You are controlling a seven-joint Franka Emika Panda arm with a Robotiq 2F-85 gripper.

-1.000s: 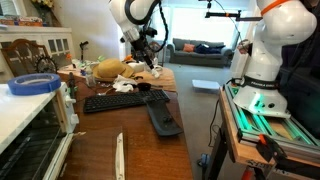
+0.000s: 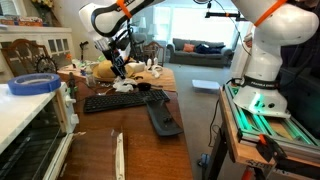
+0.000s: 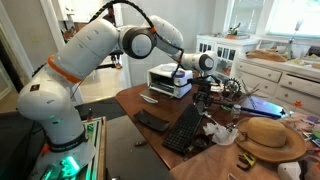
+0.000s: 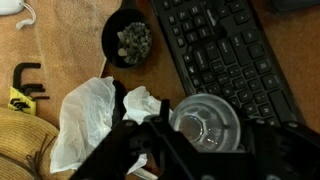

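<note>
In the wrist view a clear, round, cup-like thing (image 4: 205,122) sits between the dark fingers of my gripper, which is shut on it. Beneath and beside it lies a black keyboard (image 4: 228,50). From the first exterior view, the gripper (image 2: 121,72) hangs low over the far part of the table, near the keyboard (image 2: 112,101) and some crumpled white plastic (image 2: 106,88). The second exterior view has the gripper (image 3: 203,99) above the keyboard's far end; the held thing is too small to make out there.
A small black pan (image 4: 128,42) of greyish bits stands beside the keyboard. Around it are a straw hat (image 3: 267,132), a black tray (image 3: 150,120) and a yellow-and-black clip (image 4: 25,92). Bare wood (image 2: 145,150), except for a long pale strip and a black tray, spreads across the table's near part.
My gripper has swung leftward and come down, from above the pan's side of the table to near the white plastic. The objects on the table stay where they were.
</note>
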